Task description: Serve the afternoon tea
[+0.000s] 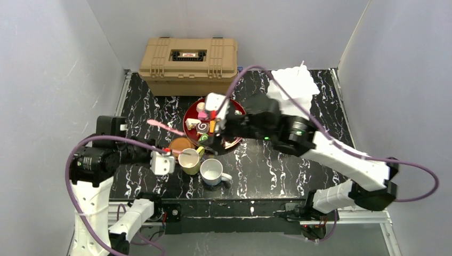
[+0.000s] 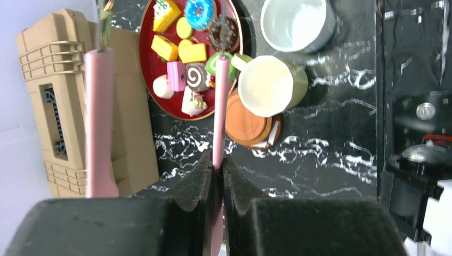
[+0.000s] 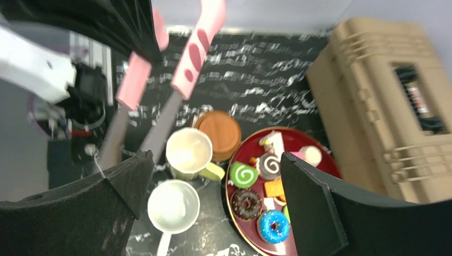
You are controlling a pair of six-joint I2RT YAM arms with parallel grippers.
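Note:
My left gripper is shut on pink-handled tongs (image 2: pixel 98 122), held above the table at the left. My right gripper stands open above the mugs and plate, nothing visible in its grasp. A red plate (image 2: pixel 152 74) holds several toy pastries. A pale yellow mug (image 1: pixel 189 162) and a white mug (image 1: pixel 212 173) stand in front of it, beside stacked wooden coasters (image 3: pixel 218 133).
A tan toolbox (image 1: pixel 186 74) fills the back left. A crumpled white cloth (image 1: pixel 290 85) lies at the back right. The table's front right is bare beneath the right arm.

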